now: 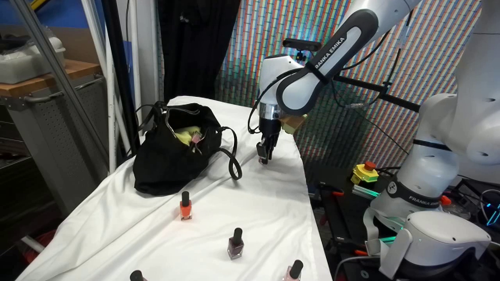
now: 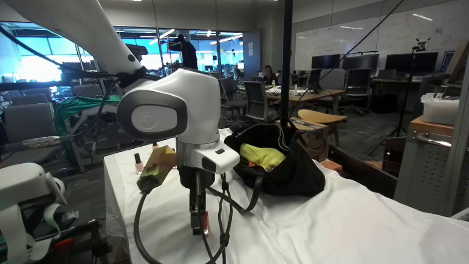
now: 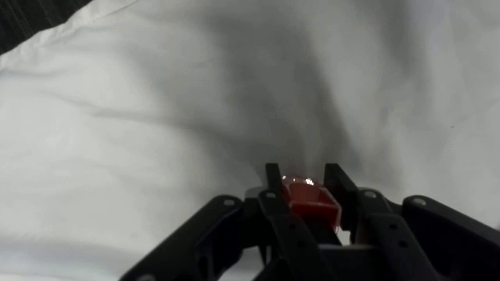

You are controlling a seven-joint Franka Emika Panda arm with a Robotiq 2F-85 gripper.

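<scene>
In the wrist view a red nail polish bottle [image 3: 313, 201] is pinched between the two black fingers of my gripper, with the white cloth beneath. Exterior view 2 shows the bottle's red glass [image 2: 206, 223] beside the fingertips, low over the cloth; whether it touches the cloth I cannot tell. From exterior view 1, my gripper [image 1: 265, 158] stands to the right of the black bag [image 1: 171, 161] and mostly hides the bottle. The bag's mouth is open, with yellow-green cloth [image 1: 187, 134] and a pinkish item [image 1: 195, 138] inside.
An orange-red bottle [image 1: 186, 210], a dark purple one [image 1: 235, 248] and a pale pink one [image 1: 293, 271] stand toward the front of the white table [image 1: 276, 201]. Another black cap [image 1: 136, 275] shows at the frame's lower edge. A bag strap [image 1: 233, 161] lies near my gripper.
</scene>
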